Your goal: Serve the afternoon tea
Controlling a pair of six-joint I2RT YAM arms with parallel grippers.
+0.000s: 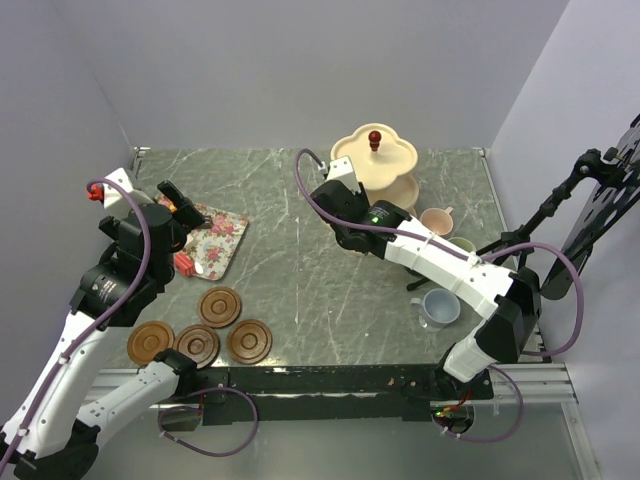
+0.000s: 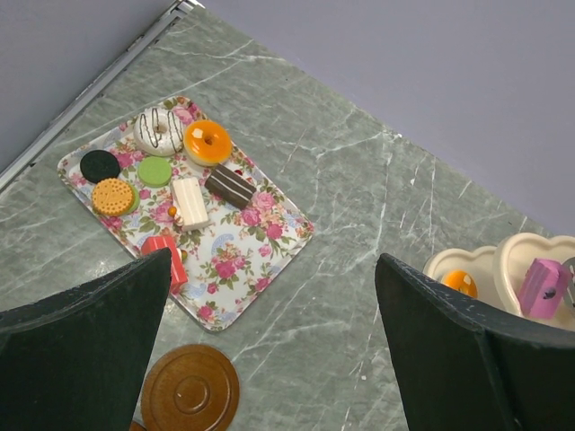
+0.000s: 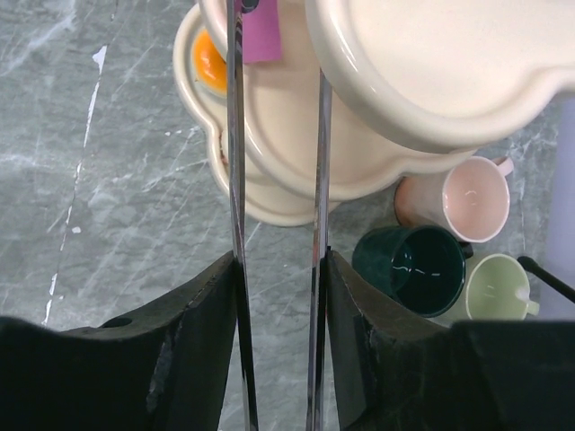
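Note:
My right gripper reaches into the tiered cream stand (image 1: 375, 160), shut on metal tongs, their tips by a pink toy treat (image 3: 260, 36) at the middle tier, beside an orange treat (image 3: 208, 63) on the tier below. The treat is partly hidden by the tongs. My left gripper stands open above the left side, with a floral tray (image 2: 252, 269) of toy donuts, biscuits and other treats below it.
Several wooden coasters (image 1: 248, 341) lie at the front left. Several cups, including a pink one (image 3: 472, 202) and a blue one (image 1: 440, 308), stand right of the stand. The table's centre is clear.

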